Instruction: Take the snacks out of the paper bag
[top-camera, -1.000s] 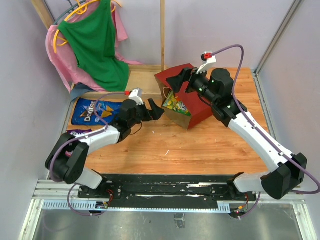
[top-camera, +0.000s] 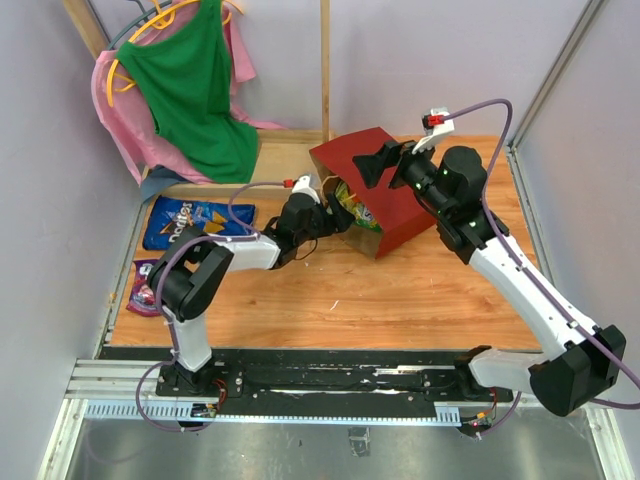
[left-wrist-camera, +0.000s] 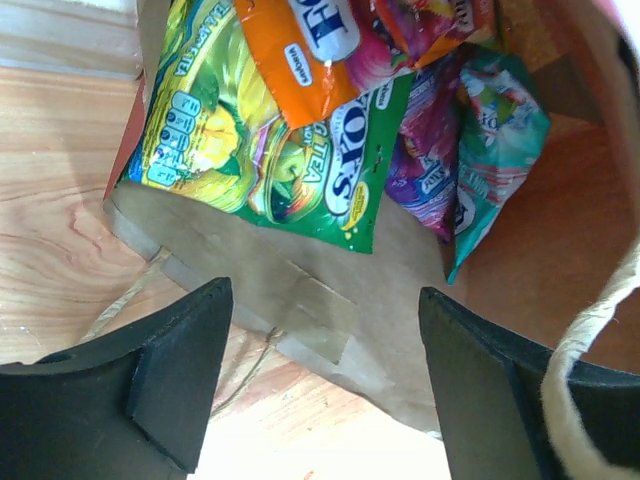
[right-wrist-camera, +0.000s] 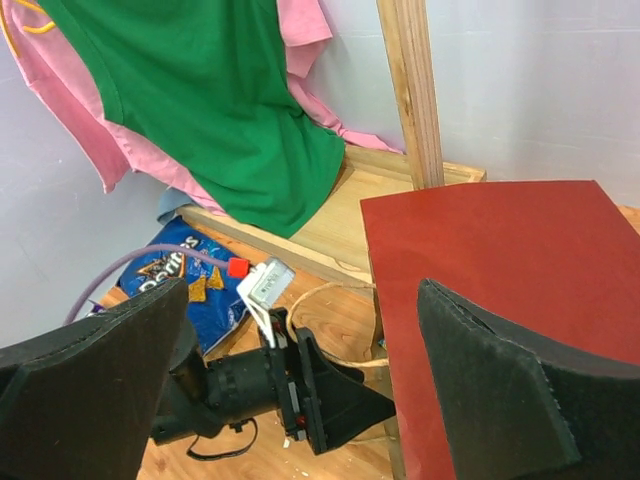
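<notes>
The red paper bag (top-camera: 400, 215) lies on its side, its mouth turned toward my left arm. Inside it, the left wrist view shows a green-yellow snack packet (left-wrist-camera: 200, 130), an orange one (left-wrist-camera: 275, 55), a purple one (left-wrist-camera: 425, 160) and a teal one (left-wrist-camera: 500, 150). My left gripper is at the bag's mouth, fingers apart with no packet between them. Above the bag, my right gripper (top-camera: 375, 162) stands open and empty. A blue Doritos bag (top-camera: 198, 223) and a small purple packet (top-camera: 143, 288) lie at the left of the table.
A wooden stand with a post (top-camera: 325, 70) stands behind the bag. Hanging clothes (top-camera: 185, 90) fill the back left. The front middle of the wooden table (top-camera: 350, 310) is clear. Rope handles (right-wrist-camera: 345, 288) stick out by the bag's mouth.
My left gripper has moved right, from short of the bag up to its mouth. The right arm has shifted slightly to the right above the bag, which has stayed in place.
</notes>
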